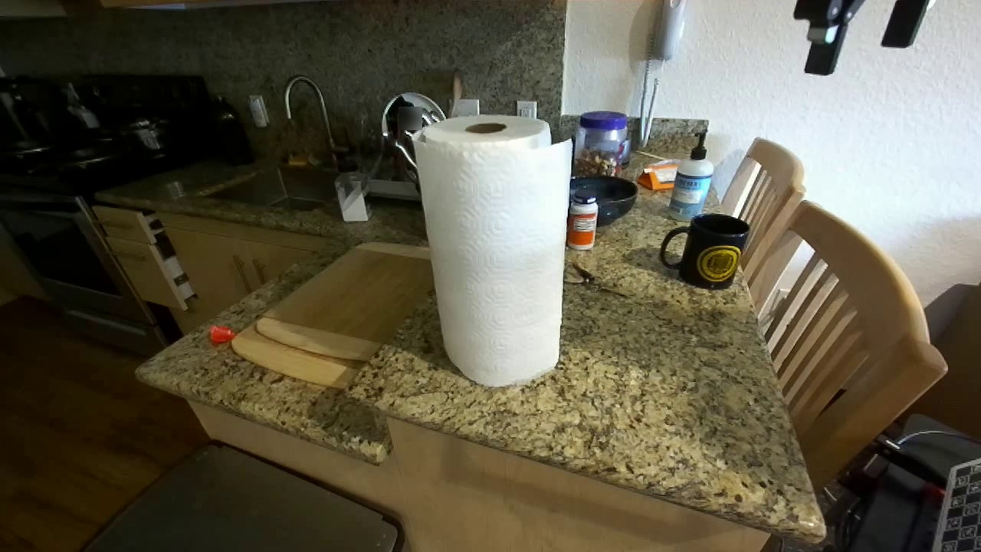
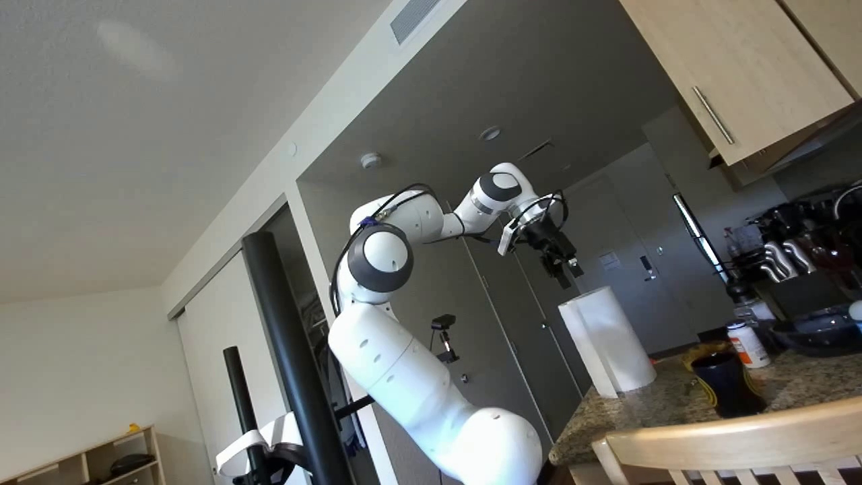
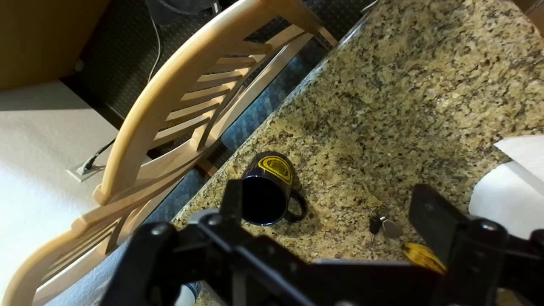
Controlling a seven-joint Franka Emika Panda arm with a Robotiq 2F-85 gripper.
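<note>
My gripper is open, its two dark fingers wide apart with nothing held between them. In exterior view 1 only its fingertips [image 1: 823,50] show at the top right, well above the counter. A black mug [image 1: 715,253] with a yellow emblem stands upright near the counter's chair-side edge. From the wrist, the mug [image 3: 265,199] appears below and just inside the left finger, its handle to the right. A tall white paper towel roll [image 1: 497,267] stands at the middle of the counter; in exterior view 2 the gripper [image 2: 563,271] hangs above and left of this roll [image 2: 610,339].
Wooden chairs [image 1: 851,313] line the counter's right side. Behind the roll are a pill bottle [image 1: 582,222], a dark bowl [image 1: 607,195], a soap bottle [image 1: 691,187] and a jar [image 1: 602,147]. Keys [image 3: 377,222] lie near the mug. The counter's front right [image 1: 662,414] is clear.
</note>
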